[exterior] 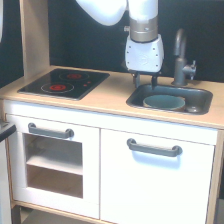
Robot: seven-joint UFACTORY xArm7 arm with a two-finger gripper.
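My gripper (146, 79) hangs pointing down over the back left edge of the sink (205, 100). Its two dark fingers stand apart, and nothing shows between them. In the black sink basin sits a round grey-green bowl or pot (165, 102), just below and to the right of the fingers, which look clear of it. How high the fingertips are above the sink rim is hard to judge from this view.
A dark faucet (180, 55) rises behind the sink, right of the gripper. At left lies the black stovetop (65, 83) with red rings, bare. Wooden counter (112, 98) between them is free. Below are an oven door (85, 165) and a white cabinet (150, 185), both shut.
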